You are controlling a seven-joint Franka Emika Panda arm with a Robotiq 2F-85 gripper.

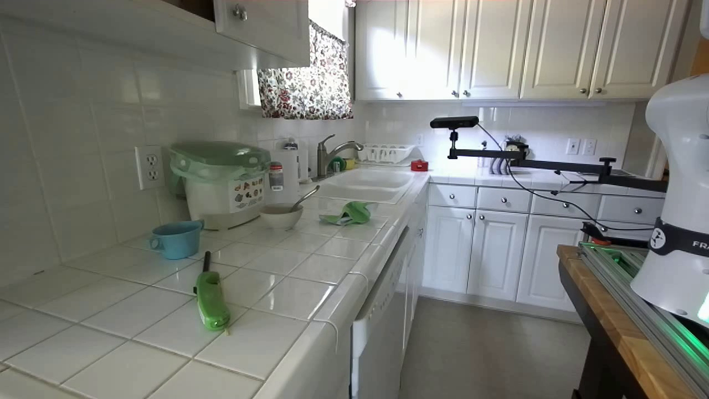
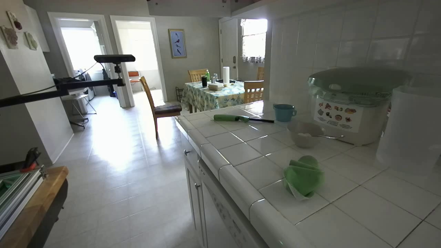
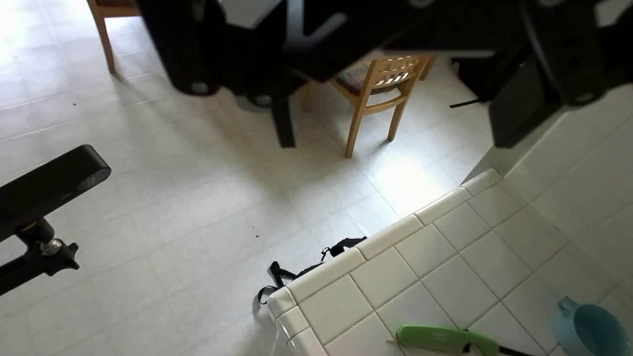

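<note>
Fingers spread wide, my gripper shows open in the wrist view with nothing between its fingertips, well above the counter and floor. On the tiled counter lies a green lighter with a black nozzle. Behind it stands a light blue cup, upright near the wall. A pale bowl holds a spoon leaning on its rim. Nearer the sink rests a crumpled green cloth. Neither exterior view includes the gripper; only the arm's white base appears at the right of one.
A white bin with a green lid stands against the wall. The sink is beyond it. A camera on a black boom reaches across the aisle. Bare tiles lie around the lighter, up to the counter's front edge.
</note>
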